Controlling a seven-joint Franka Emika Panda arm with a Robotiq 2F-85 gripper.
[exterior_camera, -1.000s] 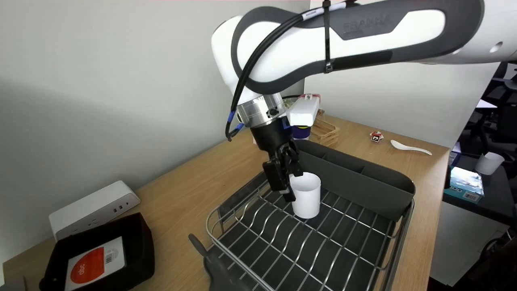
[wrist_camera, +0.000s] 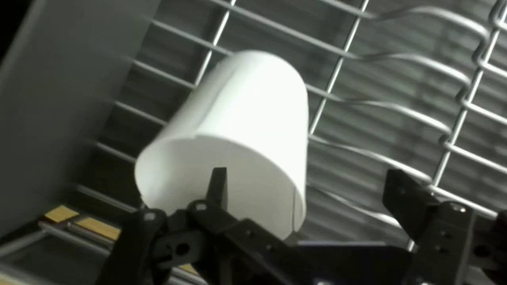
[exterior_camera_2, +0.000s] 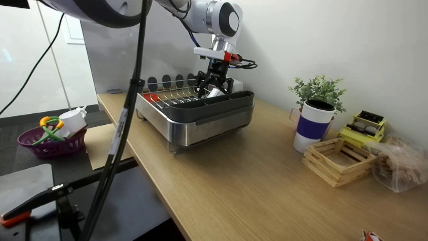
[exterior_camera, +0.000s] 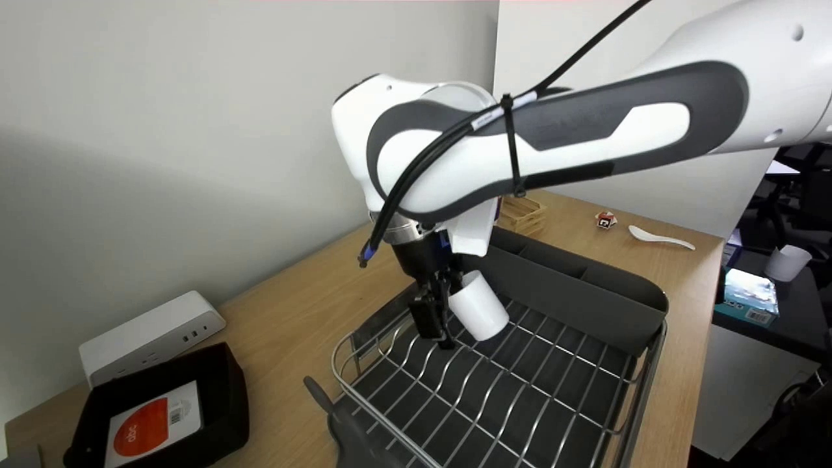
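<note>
A white cup (exterior_camera: pixel 481 308) leans tilted over the wire dish rack (exterior_camera: pixel 499 366), its closed end toward the front right in exterior view 1. In the wrist view the cup (wrist_camera: pixel 256 104) turns its open mouth toward my gripper. The fingers stand wide apart; one finger (wrist_camera: pixel 218 187) overlaps the cup's mouth, the other (wrist_camera: pixel 404 199) is outside over the wires. Whether the first finger touches the inner wall, I cannot tell. Exterior view 2 shows my gripper (exterior_camera_2: pixel 214 86) low over the rack, the cup (exterior_camera_2: pixel 215 93) partly hidden by the caddy.
Along one side of the rack runs a grey divided caddy (exterior_camera: pixel 581 288). A black tray (exterior_camera: pixel 230 390) and a white power strip (exterior_camera: pixel 152 335) lie to the left. A wooden crate (exterior_camera_2: pixel 339 160) and a tumbler (exterior_camera_2: pixel 315 124) stand beyond the rack; the table between is clear.
The cup has gone from upright to tilted, its closed end swinging toward the front. My arm and gripper have come lower and slightly left in exterior view 1.
</note>
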